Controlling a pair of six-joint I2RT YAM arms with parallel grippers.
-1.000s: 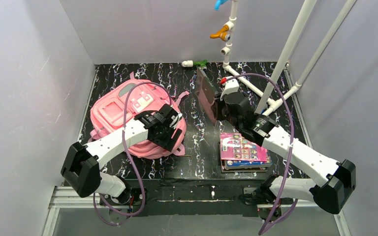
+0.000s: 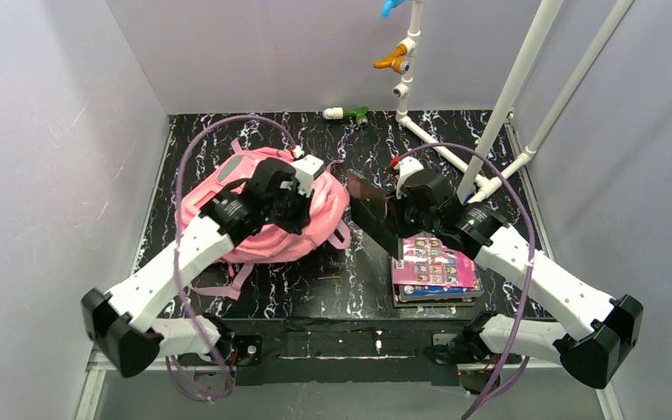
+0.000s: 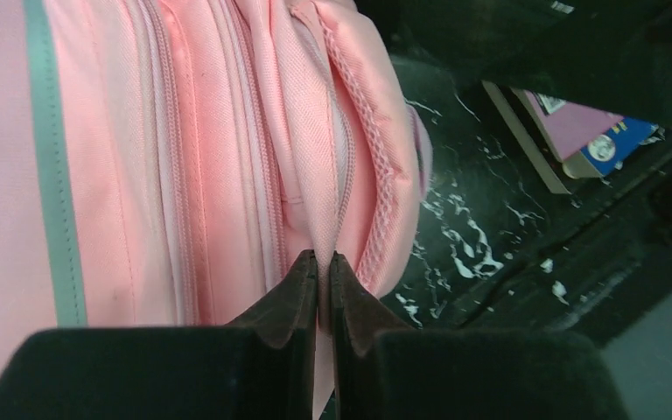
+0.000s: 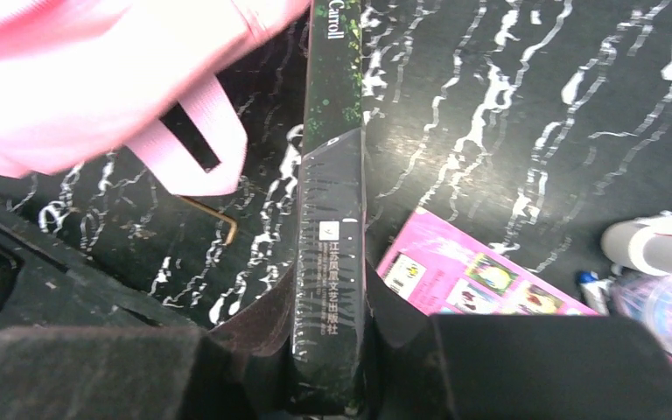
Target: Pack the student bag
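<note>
The pink student bag [image 2: 271, 244] lies at the left of the table, partly hidden under my left arm. My left gripper is shut on a pinched pink edge of the bag, a strip of fabric [image 3: 311, 140] that rises taut from between its fingers. In the right wrist view a dark book [image 4: 332, 192] stands with its spine toward the camera, and my right gripper is shut on it. Seen from the top, that book [image 2: 370, 213] is held tilted just right of the bag, above the table. The bag's opening cannot be made out clearly.
A stack of books with a pink cover [image 2: 437, 261] on top lies at the front right. White pipes [image 2: 525, 96] rise at the back right. A green and white fitting [image 2: 346, 114] lies at the back, and a thin brass hook [image 4: 219, 214] rests near the bag.
My left gripper has shut on the bag's edge and moved up and back, pulling that side of the bag with it. The book in my right gripper has shifted slightly forward.
</note>
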